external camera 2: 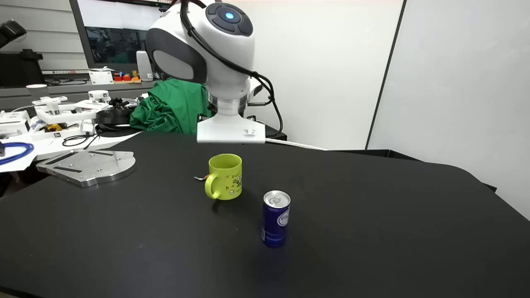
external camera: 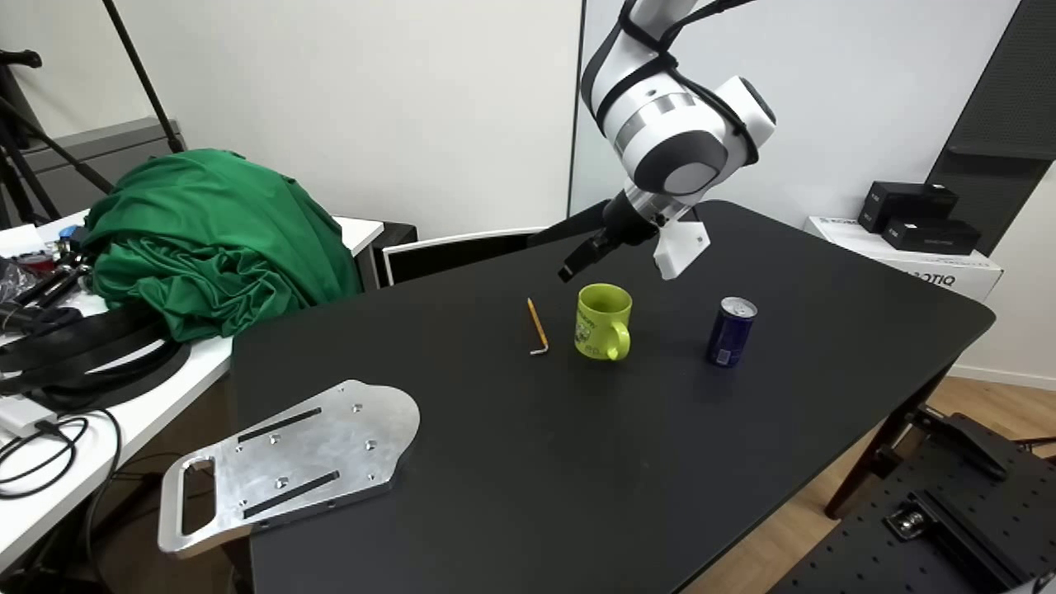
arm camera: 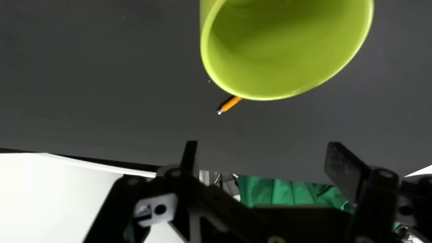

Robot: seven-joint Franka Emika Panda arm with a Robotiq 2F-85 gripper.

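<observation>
My gripper is open, its two fingers wide apart and nothing between them. In exterior view 1 the gripper [external camera: 568,271] hangs above and just behind the lime-green mug [external camera: 601,325]. The mug stands upright on the black table; the part of its inside visible in the wrist view looks empty. On the table beside it lies a thin orange tool with a bent metal end [external camera: 537,327], outside the mug. Only one end of this orange tool [arm camera: 231,104] shows past the mug's rim in the wrist view.
A dark blue can [external camera 2: 275,221] stands upright near the mug. At the table's edge lies a flat metal plate with a handle [external camera: 327,444]. Green cloth [external camera: 198,242] is heaped on the white side table. In exterior view 1 the table's front half is clear except for the metal plate.
</observation>
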